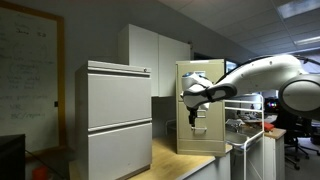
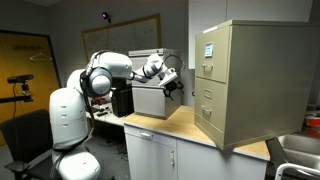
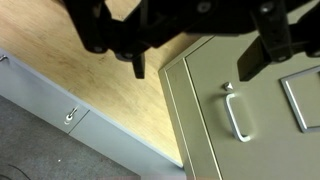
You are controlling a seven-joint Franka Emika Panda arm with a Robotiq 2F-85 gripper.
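Note:
A beige filing cabinet (image 1: 195, 145) with metal drawer handles stands on the wooden counter. My gripper (image 1: 192, 118) is in front of its drawer faces in exterior view 1. In exterior view 2 the gripper (image 2: 177, 85) hangs above the counter, between the beige cabinet (image 2: 245, 95) and a grey-white cabinet (image 2: 148, 96). Its dark fingers (image 3: 138, 64) stand wide apart in the wrist view, nothing held between them. Below the right finger, a silver drawer handle (image 3: 236, 118) shows on the beige front, apart from the fingers. A small lock or knob (image 3: 228, 87) sits beside the handle.
Bare counter (image 2: 190, 122) lies between the two cabinets. The lower grey cupboards (image 2: 150, 155) form its front edge. A white rail (image 1: 245, 145) stands right of the beige cabinet, and white wall cupboards (image 1: 150, 50) hang behind.

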